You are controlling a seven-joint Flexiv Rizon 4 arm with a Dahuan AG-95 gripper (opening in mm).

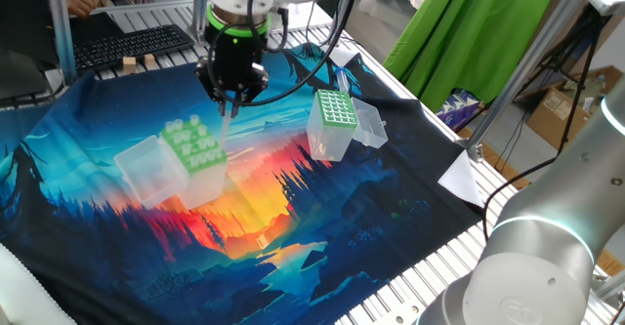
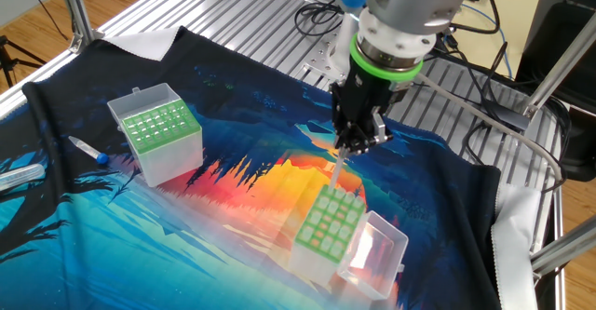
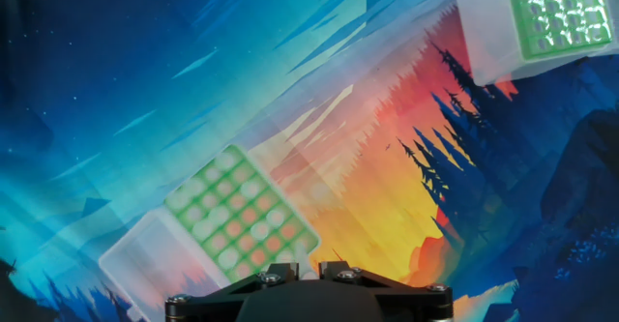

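My gripper (image 1: 230,101) points down over the rack box on the left in exterior view 1. It is shut on a slender translucent tip (image 2: 338,170), whose lower end reaches the corner of the box's green rack (image 2: 331,221). Whether that end is still inside a hole cannot be told. This box (image 1: 205,185) is clear, looks blurred, and holds several pale tips; its open lid (image 2: 376,254) hangs at its side. In the wrist view, the rack (image 3: 242,211) lies just beyond my fingertips. A second clear box with a green rack (image 2: 163,128) stands apart.
A blue-capped pen (image 2: 90,152) lies near the second box in exterior view 2. The printed cloth (image 1: 322,232) covers the table, with bare cloth between the boxes. A keyboard (image 1: 134,45) is at the back left, and cables loop around the arm.
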